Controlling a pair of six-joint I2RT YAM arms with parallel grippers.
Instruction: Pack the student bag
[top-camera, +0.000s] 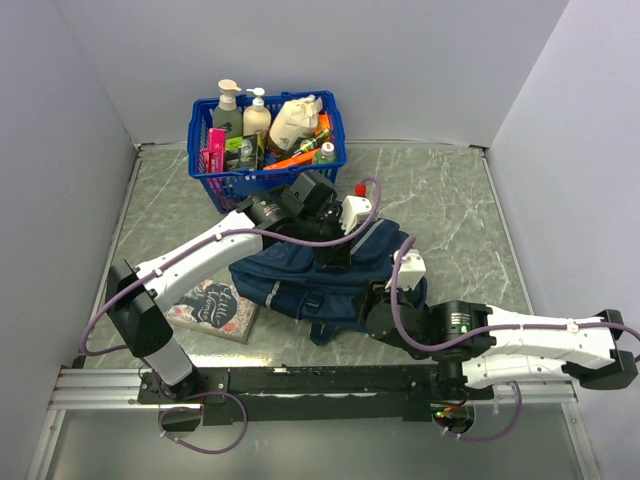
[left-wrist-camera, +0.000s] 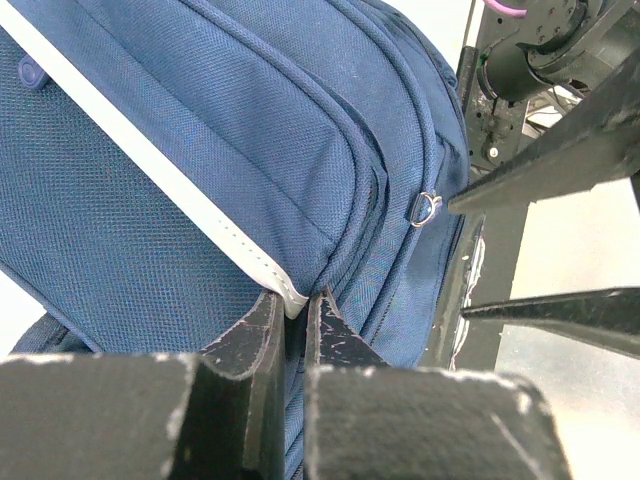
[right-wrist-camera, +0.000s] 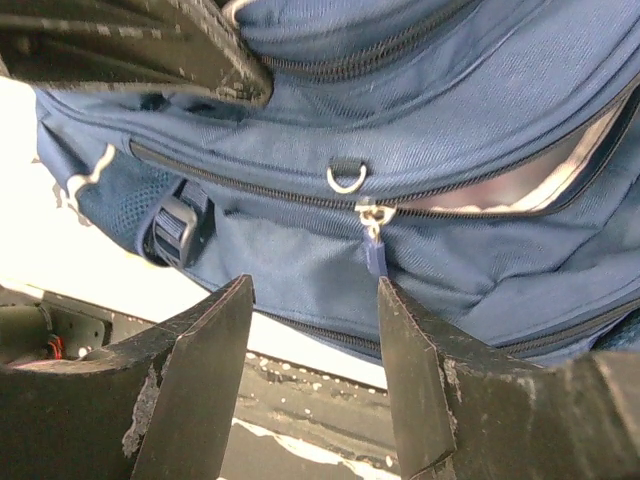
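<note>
The navy bag (top-camera: 300, 285) lies on the table beneath both arms. In the left wrist view my left gripper is shut on its fabric beside a white trim strip (left-wrist-camera: 170, 170). In the right wrist view my right gripper stands open over the bag's front (right-wrist-camera: 280, 250), with a zipper pull (right-wrist-camera: 374, 240) just above and between its fingertips. The zipper beside that pull is partly parted, showing a pale inside.
A blue basket (top-camera: 200, 170) of bottles and packets stands at the back. A floral box (top-camera: 210, 310) lies at the left. Bare table (top-camera: 470, 240) shows at the right.
</note>
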